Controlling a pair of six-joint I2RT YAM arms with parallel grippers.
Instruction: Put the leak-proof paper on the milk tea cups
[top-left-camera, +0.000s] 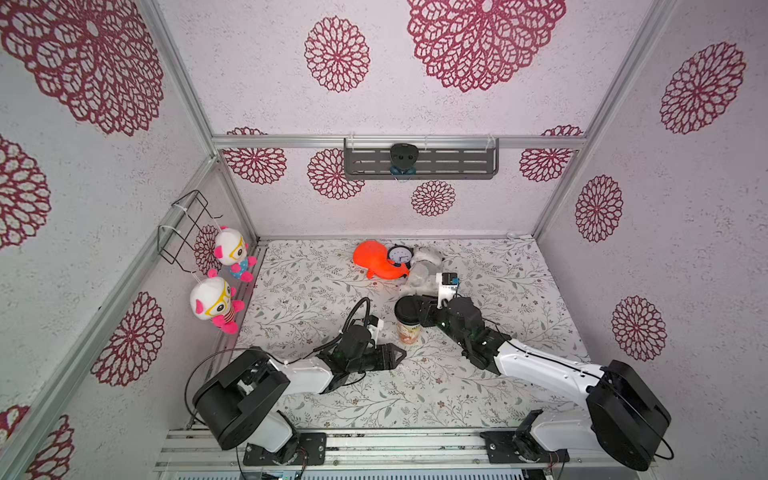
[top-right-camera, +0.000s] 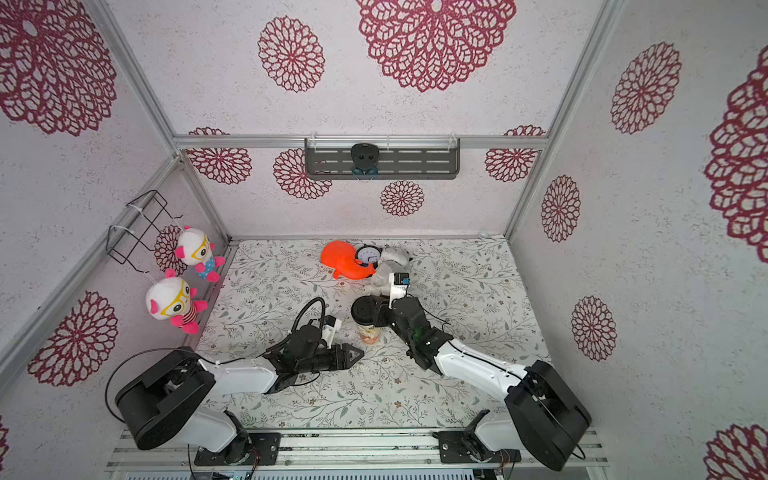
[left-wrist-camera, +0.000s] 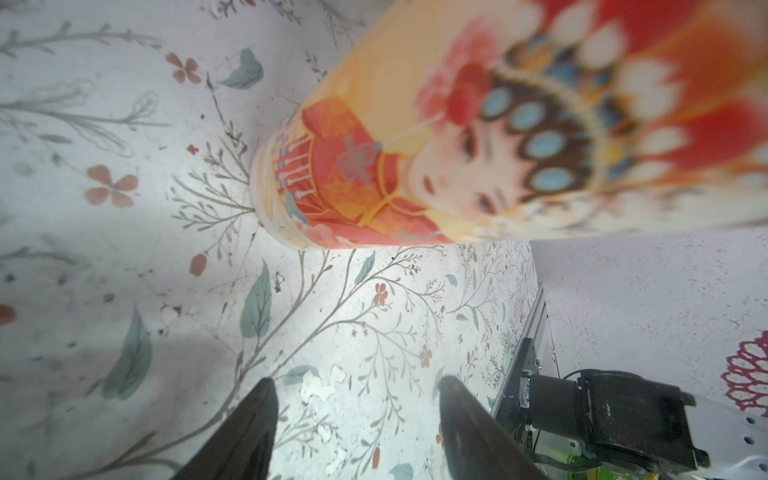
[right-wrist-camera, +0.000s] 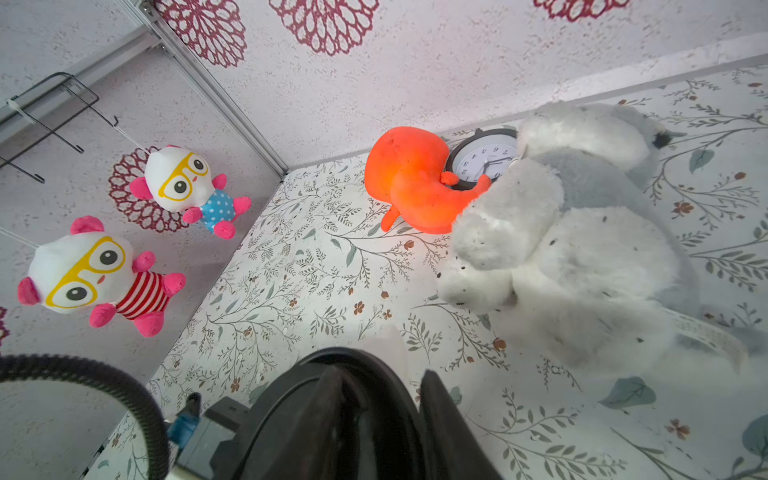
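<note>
A patterned milk tea cup (top-left-camera: 407, 332) (left-wrist-camera: 488, 136) with a black top (top-right-camera: 365, 310) stands at the table's middle. My right gripper (top-left-camera: 429, 312) is at the top's right side, shut on the black top; whether it also grips any paper cannot be told. My left gripper (top-left-camera: 395, 356) is low at the cup's front left, its fingers apart with nothing between them. In the left wrist view the cup's side fills the upper right. I cannot make out a separate leak proof paper.
An orange plush whale (top-left-camera: 376, 260), a small clock (top-left-camera: 400, 254) and grey-white plush (right-wrist-camera: 592, 264) lie behind the cup. Two plush toys (top-left-camera: 216, 302) hang on the left wall. Both table sides are clear.
</note>
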